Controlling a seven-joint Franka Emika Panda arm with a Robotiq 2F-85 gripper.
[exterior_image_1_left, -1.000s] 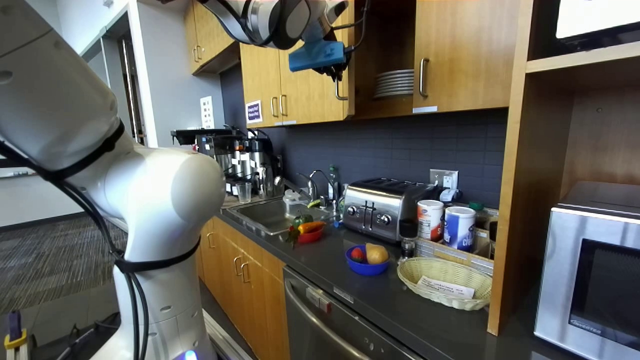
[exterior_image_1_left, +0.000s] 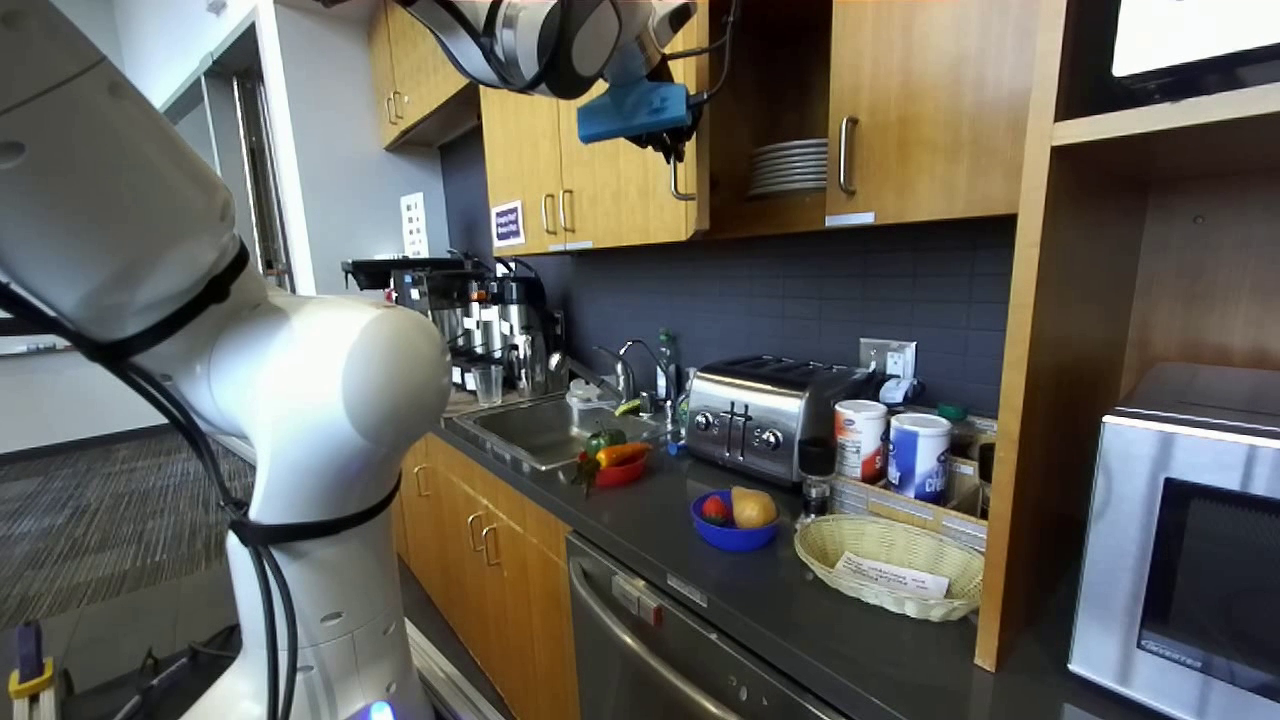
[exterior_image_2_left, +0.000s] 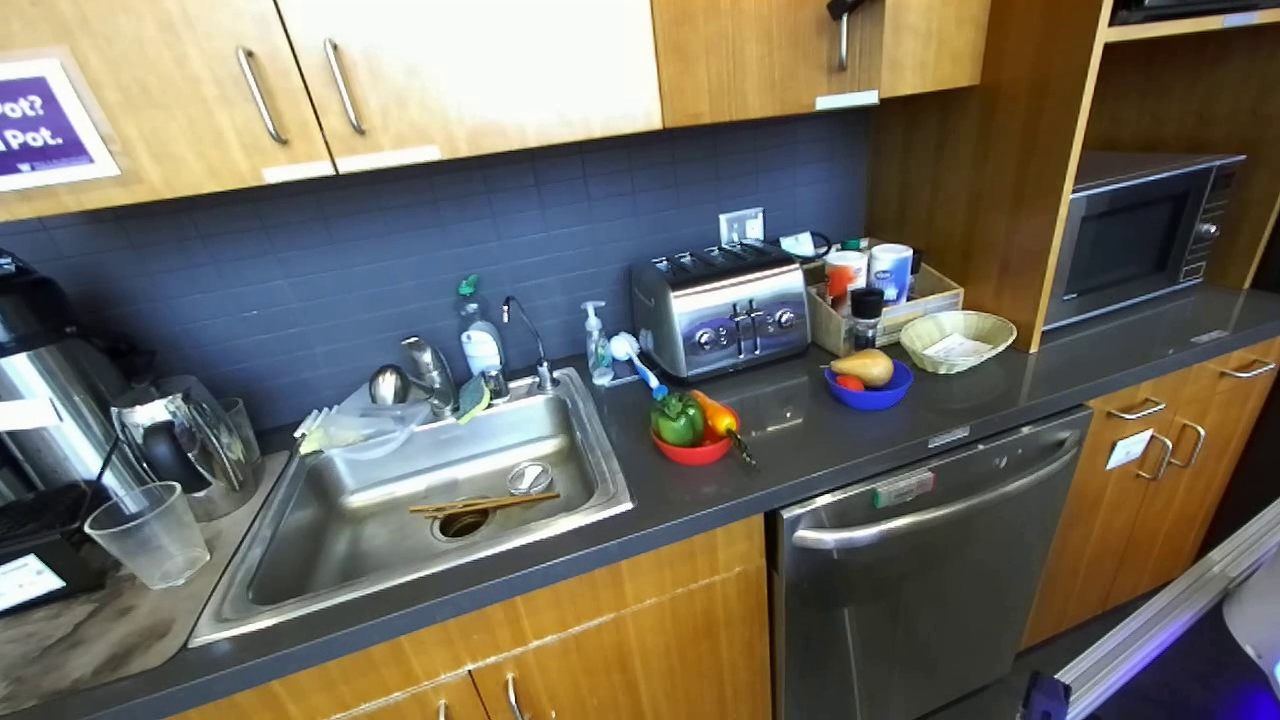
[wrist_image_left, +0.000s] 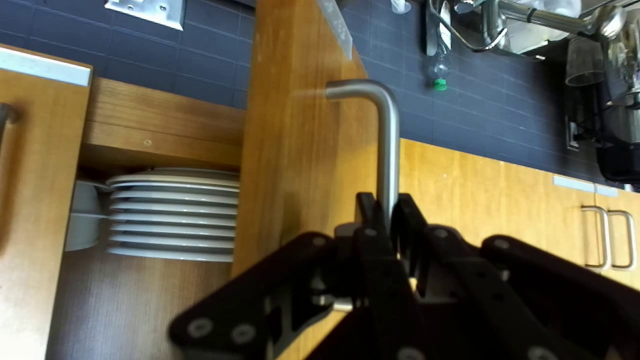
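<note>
Up at the wall cabinets, my gripper is shut on a metal door handle (wrist_image_left: 388, 144), its black fingers on either side of the bar. That handle belongs to a wooden cabinet door (wrist_image_left: 300, 150), which stands swung open. Beside the door, the open cabinet shows a stack of white plates (wrist_image_left: 174, 216) on its wooden floor. From the first exterior view, the gripper (exterior_image_1_left: 674, 150) hangs at the top of the handle (exterior_image_1_left: 679, 182), and the plates (exterior_image_1_left: 788, 166) are seen to the right of the door. The second exterior view shows only a small dark bit of the gripper at its top edge.
A closed neighbouring door (exterior_image_1_left: 924, 108) bounds the cabinet on the right. Below, the counter holds a toaster (exterior_image_1_left: 768, 414), a blue bowl (exterior_image_1_left: 732, 536) of food, a red bowl (exterior_image_2_left: 693, 452), a wicker basket (exterior_image_1_left: 888, 564) and a sink (exterior_image_2_left: 420, 480).
</note>
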